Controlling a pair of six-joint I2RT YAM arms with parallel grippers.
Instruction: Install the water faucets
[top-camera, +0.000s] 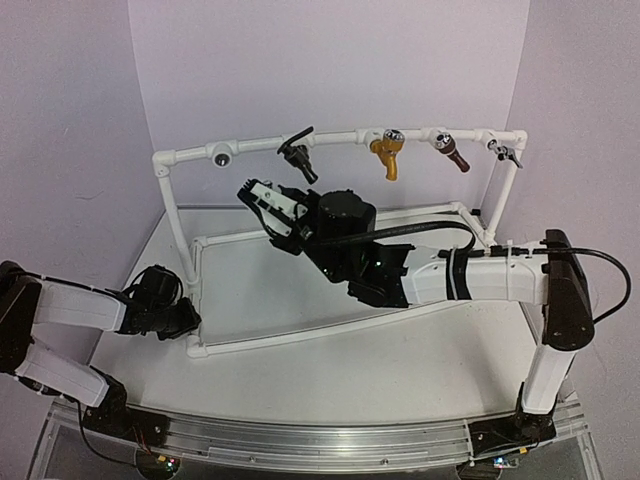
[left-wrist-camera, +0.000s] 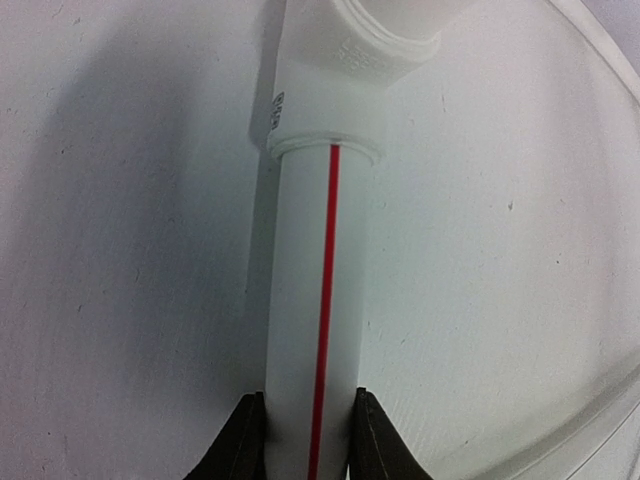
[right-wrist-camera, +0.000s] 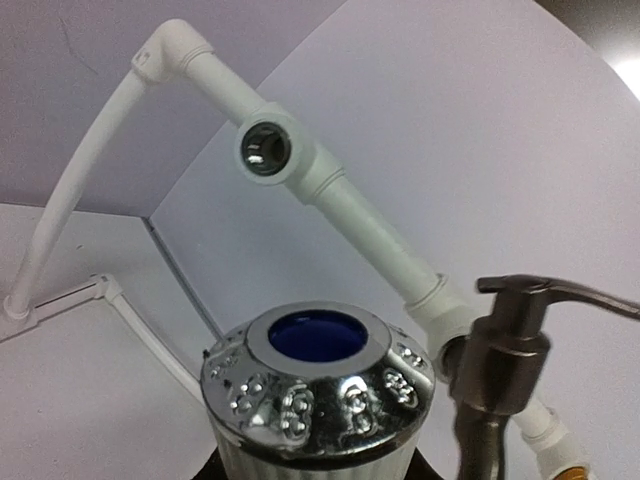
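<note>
In the right wrist view, a faucet's chrome knob with a blue cap (right-wrist-camera: 316, 385) stands between the fingers of my right gripper, which is shut on it. From the top, this gripper (top-camera: 292, 228) hangs in front of the pipe frame, and I cannot make out the held faucet clearly. An open tee socket (top-camera: 222, 155) is at the upper rail's left end; the right wrist view shows its dark threaded hole (right-wrist-camera: 266, 150). My left gripper is shut around a white pipe (left-wrist-camera: 300, 270) with a red stripe, low at the frame's left corner.
Along the upper rail (top-camera: 342, 137) sit a dark lever faucet (top-camera: 297, 157), an orange one (top-camera: 387, 155), a brown one (top-camera: 452, 151) and a small silver one (top-camera: 505, 152). The dark faucet (right-wrist-camera: 500, 365) is close beside the held knob. The floor in front is clear.
</note>
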